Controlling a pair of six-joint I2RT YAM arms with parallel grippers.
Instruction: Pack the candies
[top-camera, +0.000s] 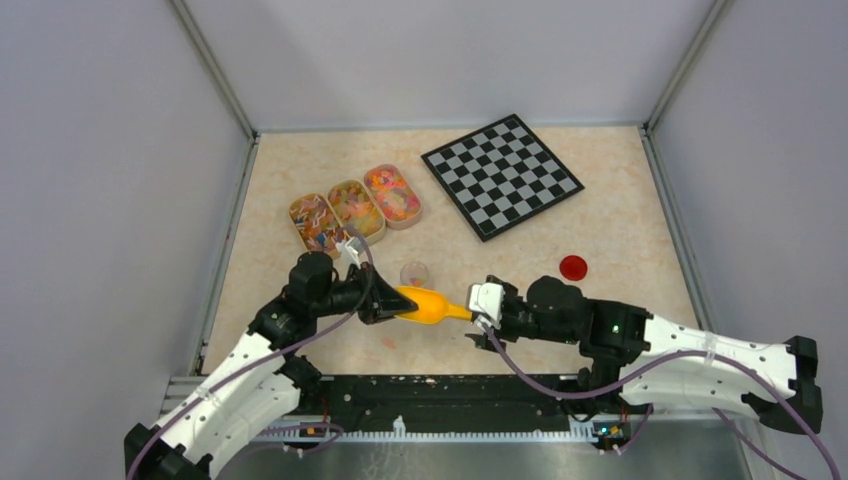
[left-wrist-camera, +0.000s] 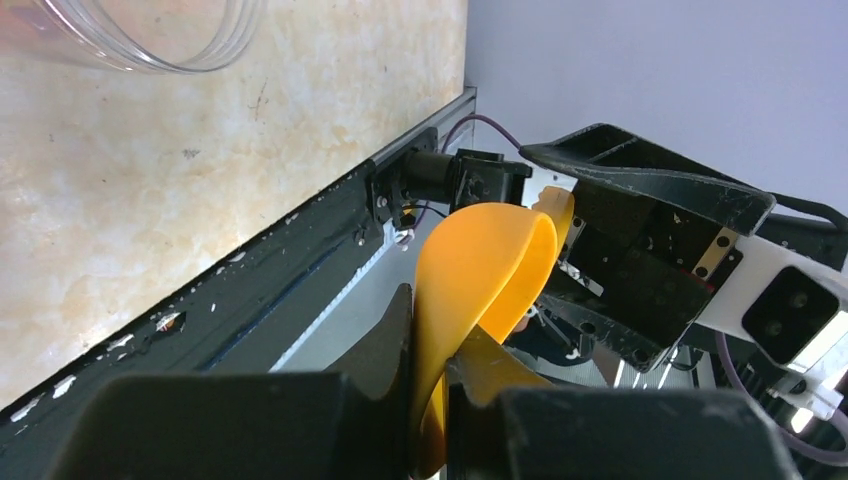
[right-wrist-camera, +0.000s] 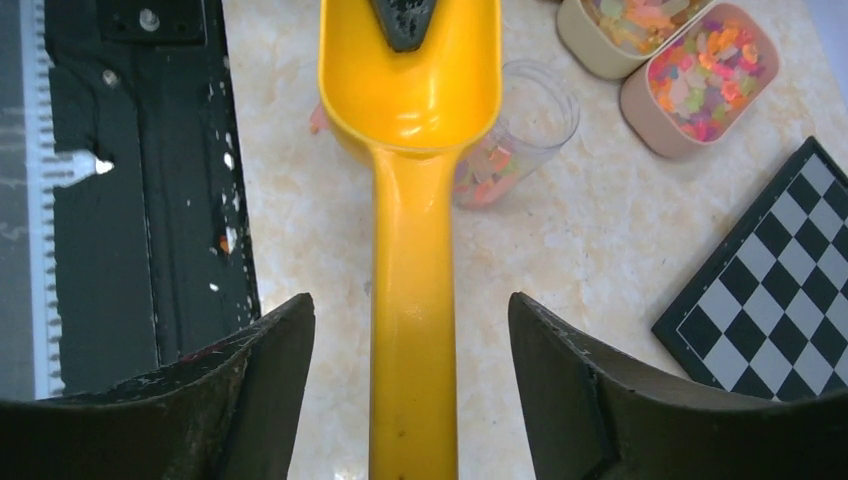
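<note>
A yellow scoop (top-camera: 426, 305) (left-wrist-camera: 470, 265) (right-wrist-camera: 412, 300) is held level above the table, its bowl gripped at the rim by my shut left gripper (top-camera: 398, 305). The handle points right, between the spread fingers of my open right gripper (top-camera: 480, 315). Behind the scoop stands a clear jar (top-camera: 415, 275) (left-wrist-camera: 170, 30) (right-wrist-camera: 530, 140) with a few candies in it. Candy bins (top-camera: 313, 215) (top-camera: 355, 200) (top-camera: 393, 190) with mixed wrapped and gummy candies sit at the back left.
A checkerboard (top-camera: 503, 175) lies at the back right, with a red lid (top-camera: 573, 268) in front of it. The table (top-camera: 630, 230) is bare at the far right edge. A dark rail (left-wrist-camera: 260, 300) runs along the front edge.
</note>
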